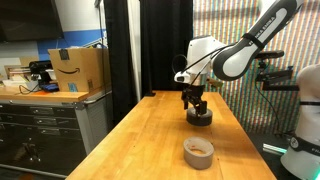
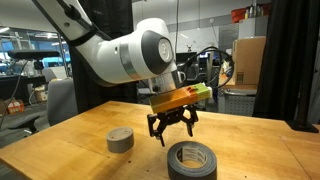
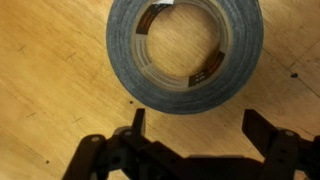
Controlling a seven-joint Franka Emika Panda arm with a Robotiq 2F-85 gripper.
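A dark grey roll of tape lies flat on the wooden table, its hollow core facing up. In the wrist view the dark roll fills the upper middle, cut off by the top edge. My gripper is open just above and beside this roll, with nothing between its fingers. From above, both fingertips stand to either side of the roll's lower rim, apart from it. A second roll, light beige, rests flat on the table well away from the gripper; one exterior view shows this beige roll at left.
Much of the wooden table is bare. Black curtains hang behind it. A cardboard box sits on a cabinet off the table, and an office chair stands beyond the table edge.
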